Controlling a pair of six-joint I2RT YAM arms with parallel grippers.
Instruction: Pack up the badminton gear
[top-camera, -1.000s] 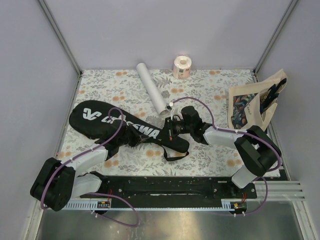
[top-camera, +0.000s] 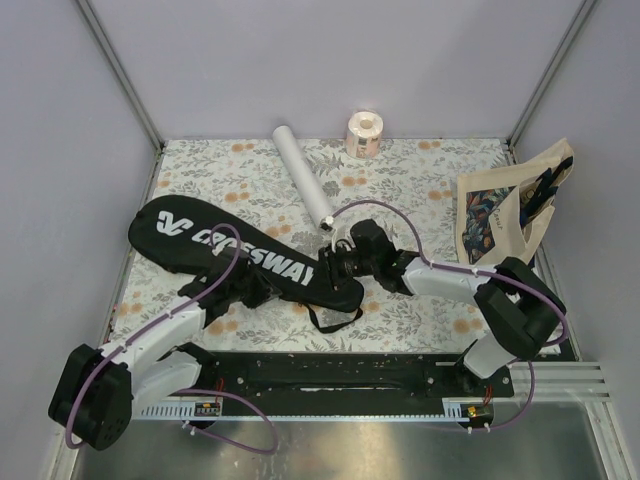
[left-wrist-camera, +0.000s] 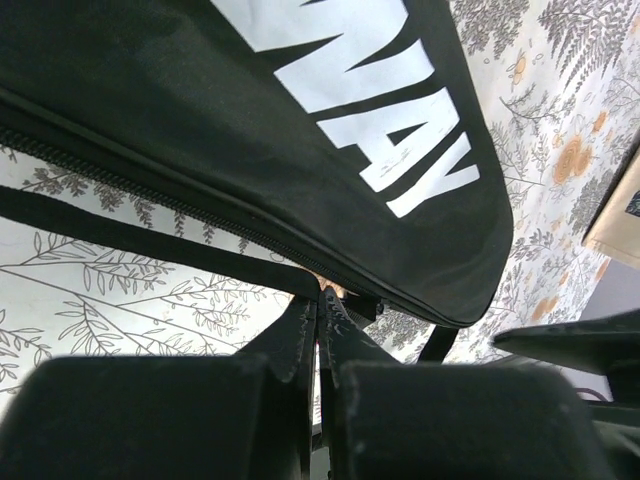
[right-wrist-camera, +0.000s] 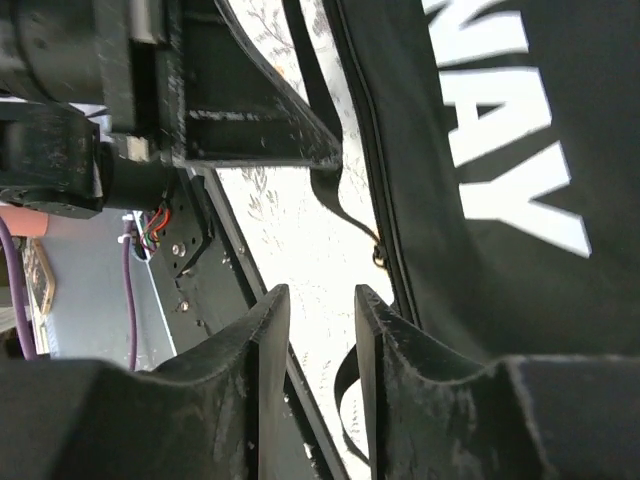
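Observation:
A long black racket bag (top-camera: 205, 237) with white lettering lies across the left and middle of the table. My left gripper is shut at the bag's zipped edge, with a thin black strap (left-wrist-camera: 150, 243) pinched at its fingertips. In the right wrist view, the strap (right-wrist-camera: 322, 110) runs past that gripper towards a small ring by the zip (right-wrist-camera: 378, 150). Over the lettered right end of the bag, my right gripper stands open, with nothing between its fingers. A looser strap loop (top-camera: 335, 326) hangs off the bag's right end.
A white tube (top-camera: 300, 172) lies behind the bag, and a paper roll (top-camera: 364, 135) stands at the back. To the right, a beige tote bag (top-camera: 512, 205) contains dark items. The patterned cloth (top-camera: 415, 180) is clear between the paper roll and the tote bag.
Over the last second the bag slid a little left together with my left gripper. Most recently, my right gripper moved leftwards over the bag's lettering.

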